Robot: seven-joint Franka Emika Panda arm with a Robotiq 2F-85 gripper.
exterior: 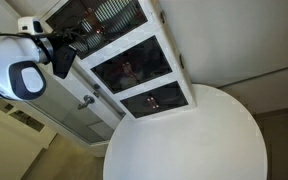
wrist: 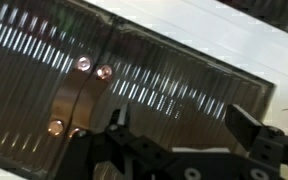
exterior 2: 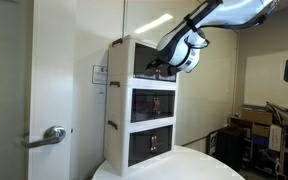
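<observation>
A white cabinet (exterior: pixel 174 60) of three stacked units has dark, see-through ribbed doors. In the wrist view, the doors of one unit fill most of the picture, and two brown strap handles (wrist: pixel 66 104) with copper studs sit side by side at left. My gripper is open, its fingers spread in front of the right-hand door with nothing between them; the handles lie to the left of it. From outside, the gripper (exterior 2: pixel 158 69) is by the top unit (exterior 2: pixel 150 60). Whether it touches the door cannot be told.
The cabinet stands on a round white table (exterior: pixel 189 145), whose top is otherwise bare. A door with a metal lever handle (exterior 2: pixel 53 135) is to the left of the cabinet. Cluttered shelves (exterior 2: pixel 259 130) stand far right.
</observation>
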